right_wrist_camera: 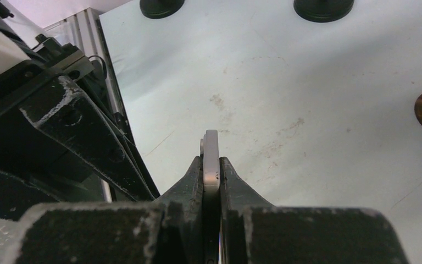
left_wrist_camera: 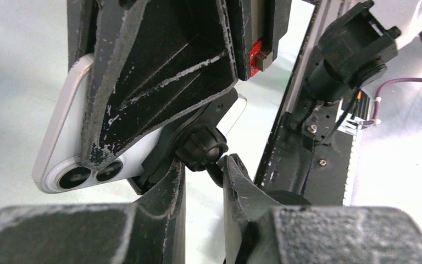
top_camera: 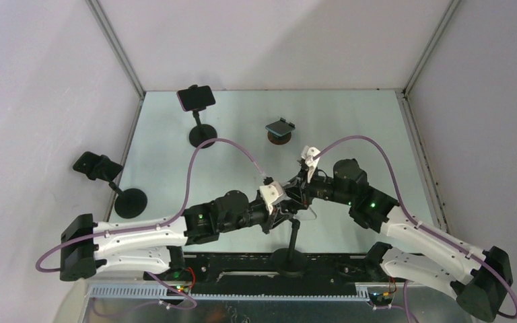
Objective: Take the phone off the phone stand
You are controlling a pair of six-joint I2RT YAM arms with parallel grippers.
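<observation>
The white-backed phone (left_wrist_camera: 66,140) with two camera lenses is in the left wrist view, beside the black holder (left_wrist_camera: 200,144) of the stand. In the top view the stand's stem (top_camera: 294,235) leads down to its round base (top_camera: 289,260), over the table's front edge. My right gripper is shut on the phone, whose thin edge (right_wrist_camera: 211,157) stands up between the fingers. My left gripper is part open, its fingers (left_wrist_camera: 167,206) apart at the stand's ball joint. The arms hide most of the phone and holder from above.
Another phone on a stand (top_camera: 196,99) is at the back left, and a further one (top_camera: 98,166) at the left edge. A small low stand (top_camera: 281,130) sits at the back middle. The right side of the table (top_camera: 370,134) is clear.
</observation>
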